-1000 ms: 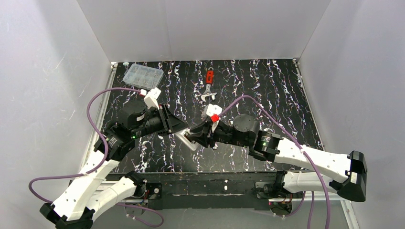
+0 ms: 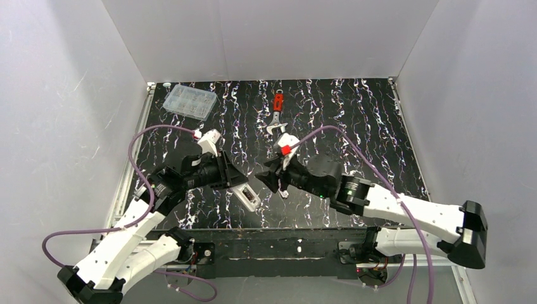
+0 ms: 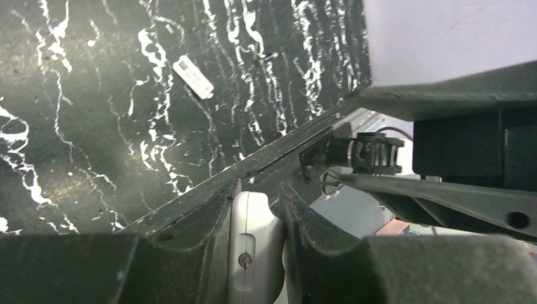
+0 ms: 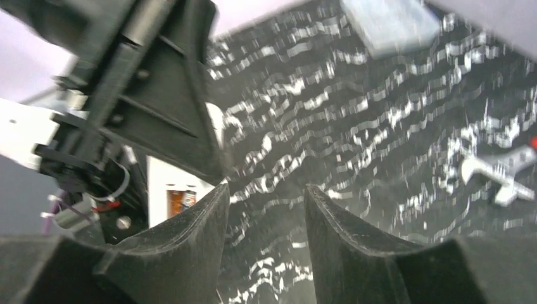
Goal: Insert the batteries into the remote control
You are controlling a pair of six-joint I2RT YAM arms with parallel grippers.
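Note:
My left gripper (image 2: 234,180) is shut on the white remote control (image 2: 247,197), which is held above the table with its compartment side visible in the top view. In the right wrist view, a copper-coloured battery (image 4: 181,201) shows inside the remote's opening; how many lie there and how well they are seated I cannot tell. The right gripper stands open beside the remote, apart from it, with only tabletop visible between its fingers. On the table lies a small white rectangular piece (image 3: 193,77), perhaps the battery cover.
A small dark object (image 3: 266,57) lies near the white piece, too small to identify. At the back left is a clear plastic box (image 2: 190,101), and a red-handled wrench (image 2: 277,113) lies back centre. The table's right side is clear.
My right gripper, earlier touching or overlapping the remote's compartment, now stands apart from it and open. The left gripper has moved slightly toward the front with the remote, which is turned a little.

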